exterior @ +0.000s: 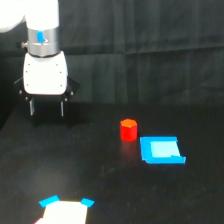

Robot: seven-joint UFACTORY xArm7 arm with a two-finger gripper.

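Note:
The white robot arm hangs at the upper left, its gripper (47, 106) with two dark fingers standing apart, open, over bare dark table with nothing visible between them. A small red block (128, 130) stands right of centre. To its right is a square outlined in blue tape (176, 160) around a pale middle. At the bottom left lies a second pale square (64, 212) with blue tape at its corners, cut off by the frame's edge; a bit of red shows at its left.
The dark table (110, 180) is otherwise clear through the middle and on the right. A dark curtain hangs behind it.

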